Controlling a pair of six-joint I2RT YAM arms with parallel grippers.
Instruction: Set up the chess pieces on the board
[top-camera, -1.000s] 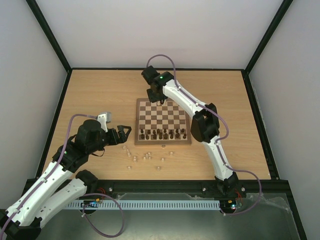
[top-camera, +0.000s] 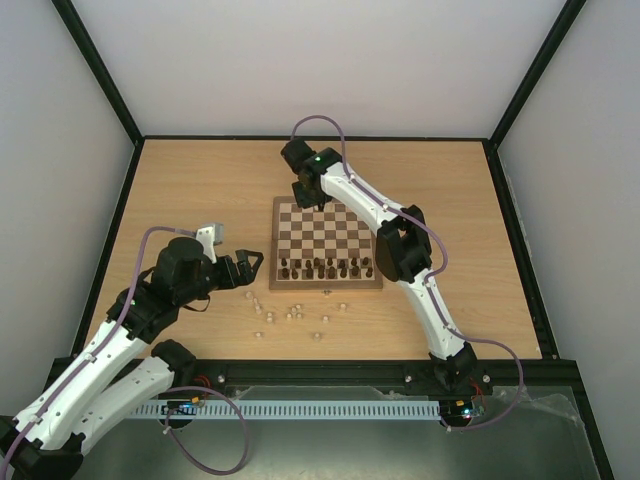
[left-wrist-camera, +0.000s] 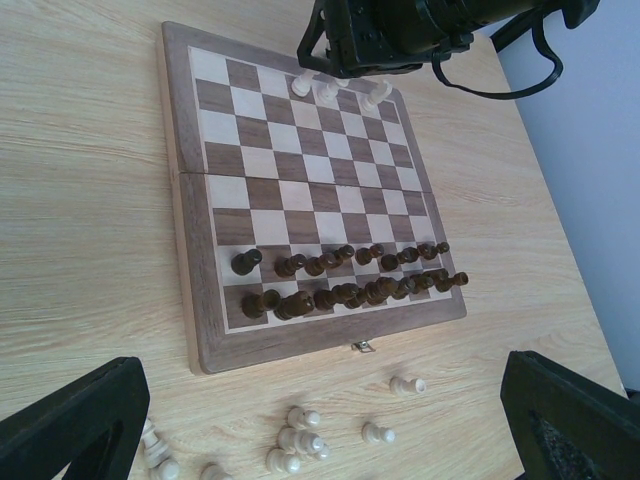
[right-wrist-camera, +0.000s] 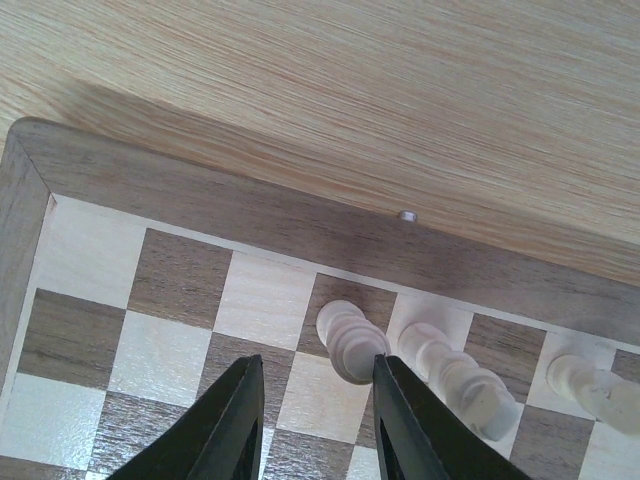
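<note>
The chessboard (top-camera: 278, 240) lies flat, its two near rows filled with dark pieces (left-wrist-camera: 340, 295). Along the far edge row stand three pale pieces in the right wrist view: a leftmost one (right-wrist-camera: 343, 335), a middle one (right-wrist-camera: 455, 375) and a right one (right-wrist-camera: 598, 388). My right gripper is open over that row; the leftmost piece's head shows close to its right finger, and whether they touch I cannot tell. Open and empty, my left gripper (top-camera: 252, 265) hangs left of the board. Several loose pale pieces (left-wrist-camera: 300, 440) are scattered on the table before the board.
A small metal clasp (left-wrist-camera: 363, 346) sticks out from the board's near side. The board's middle rows are clear. Bare tabletop (top-camera: 200, 180) lies left of the board and behind it. My right arm (top-camera: 365, 205) reaches across the board's far right corner.
Over the last second my right arm has shifted slightly to the left at the board's far edge. The left arm and the loose pieces have stayed where they were.
</note>
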